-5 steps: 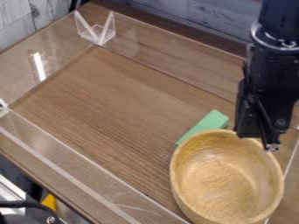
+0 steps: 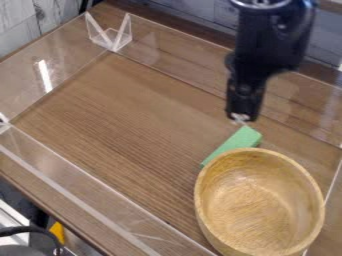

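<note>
The dark gripper (image 2: 243, 112) hangs high over the right side of the table, blurred, its tip shut with nothing visible between the fingers. Below it a green block (image 2: 233, 144) lies on the wood, just behind a round tan bowl (image 2: 258, 210) at the front right. The bowl looks empty.
A wooden table (image 2: 114, 130) with broad clear space on the left and middle. A clear plastic corner bracket stands at the back left, and dark cables lie past the front-left edge.
The gripper has moved up and to the left, away from above the bowl's right side. The bowl and green block have stayed in place.
</note>
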